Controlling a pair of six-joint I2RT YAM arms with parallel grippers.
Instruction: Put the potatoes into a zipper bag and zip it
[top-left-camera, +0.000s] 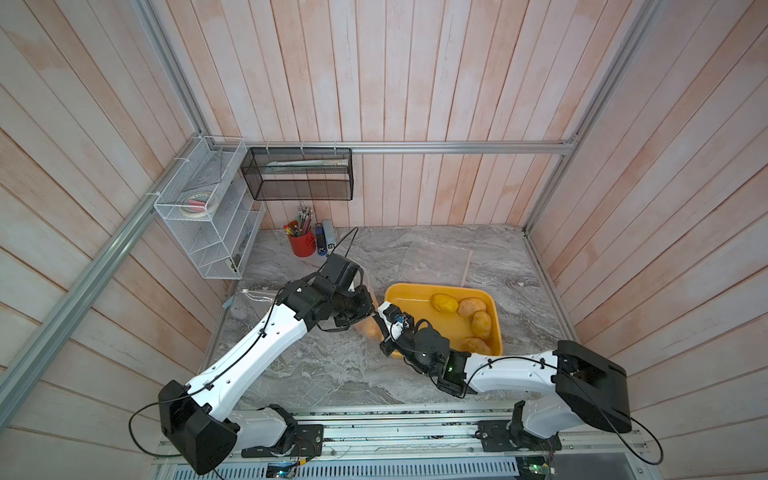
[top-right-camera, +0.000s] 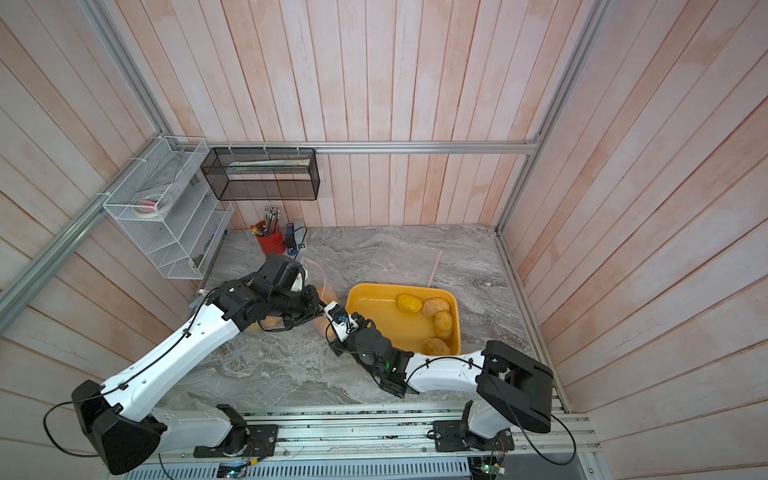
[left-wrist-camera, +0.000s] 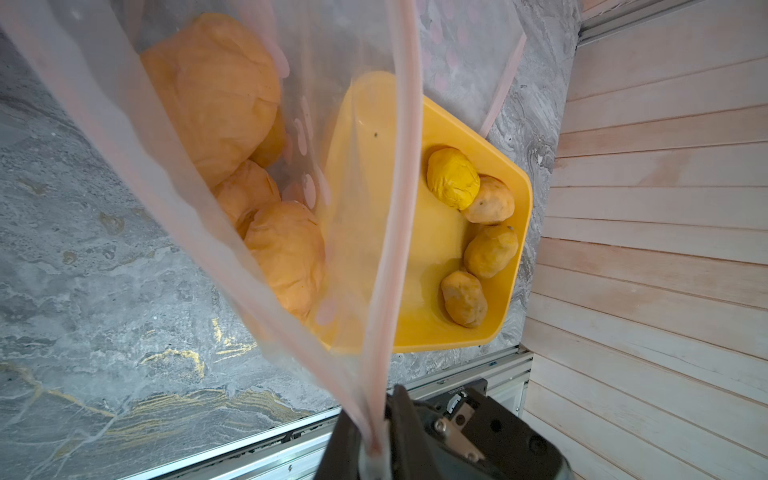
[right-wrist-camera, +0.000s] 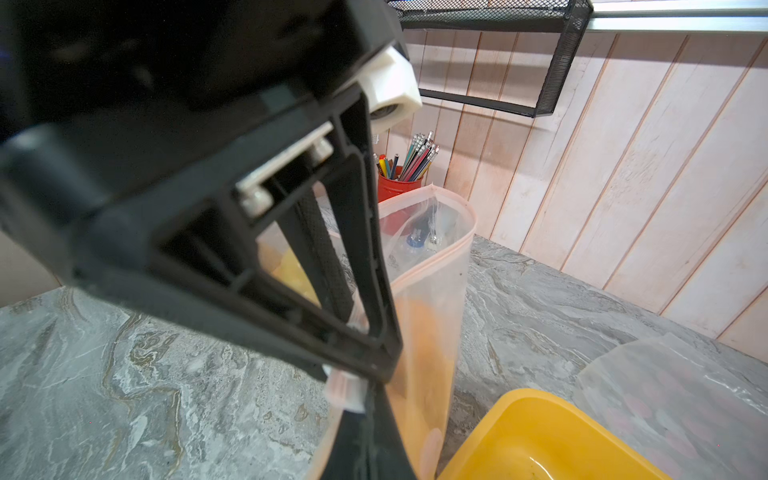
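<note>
A clear zipper bag with a pale pink rim stands with its mouth open and several potatoes inside. In the left wrist view its rim narrows to a corner between the parted fingers of my left gripper. My right gripper is shut on the bag's edge, close beside the left fingers; the thin film shows on both sides of its tips. From the right wrist view, the left gripper's black fingers stand in front of the bag. Both top views show the two grippers meeting at the bag, mostly hiding it.
A yellow tray right of the bag holds several potatoes. Behind it lies a flat clear bag. A red pencil cup stands at the back left, near a white wire rack. The table's front left is clear.
</note>
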